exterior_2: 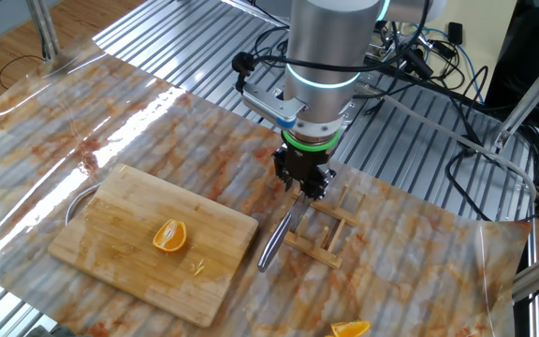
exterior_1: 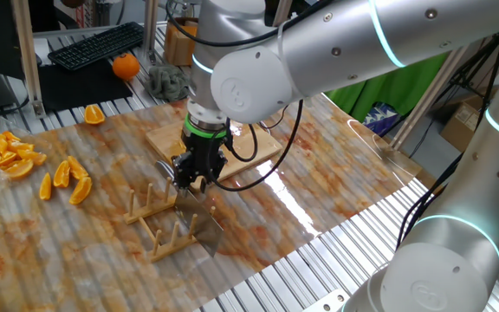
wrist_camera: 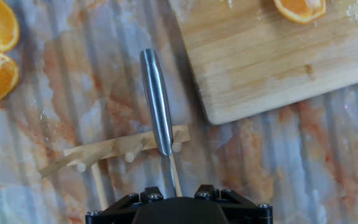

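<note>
A knife with a shiny metal handle (wrist_camera: 156, 102) and a broad blade (exterior_1: 199, 224) stands edge-down in a wooden peg rack (exterior_1: 173, 248). In exterior view 2 the handle (exterior_2: 274, 245) juts out past the rack toward the cutting board. My gripper is right over the knife, near where handle meets blade. Its fingertips show apart at the bottom of the wrist view, one on each side of the thin blade, with gaps between. The lower part of the blade is hidden by the gripper there.
A wooden cutting board (exterior_2: 129, 239) with an orange piece (exterior_2: 169, 236) lies close to the knife handle. Orange wedges (exterior_1: 61, 174) and a larger pile (exterior_1: 7, 156) are on the other side. Free tabletop (exterior_1: 319, 186) stretches beyond the board.
</note>
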